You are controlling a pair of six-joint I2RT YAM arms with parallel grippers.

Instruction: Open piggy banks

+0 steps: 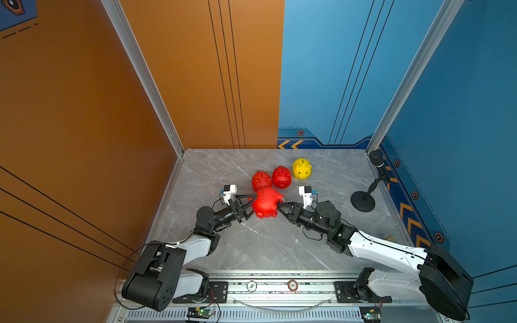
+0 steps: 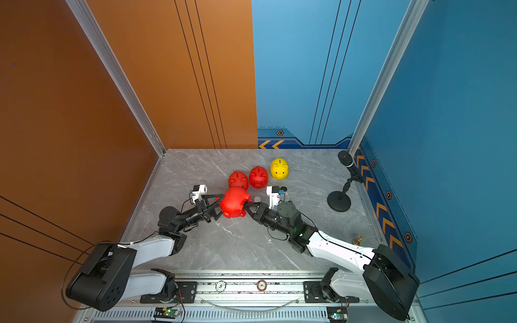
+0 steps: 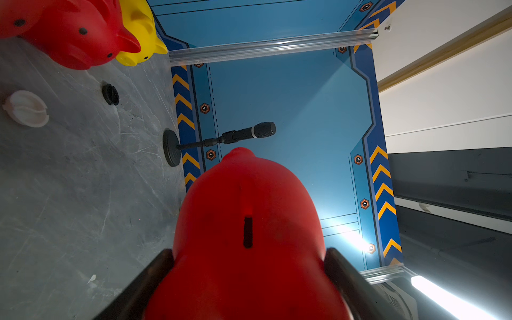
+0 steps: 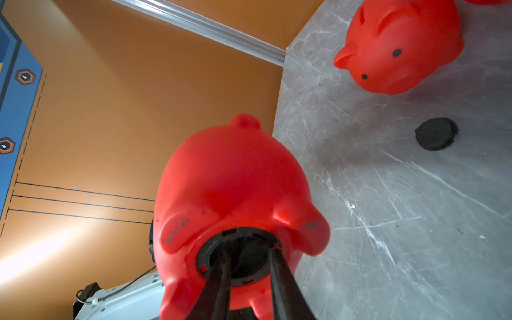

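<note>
My left gripper (image 1: 249, 207) is shut on a red piggy bank (image 1: 266, 200), held above the table; in the left wrist view its coin slot faces me. My right gripper has its fingertips at the dark round opening (image 4: 224, 242) in that bank's underside; they are blurred and look a little apart. Two more red piggy banks (image 1: 281, 177) and a yellow one (image 1: 301, 168) stand behind on the table.
A black cap (image 4: 435, 133) and a white cap (image 3: 25, 108) lie on the grey table (image 1: 204, 167). A black microphone stand (image 1: 362, 200) is at the right. The table's left back and front middle are clear.
</note>
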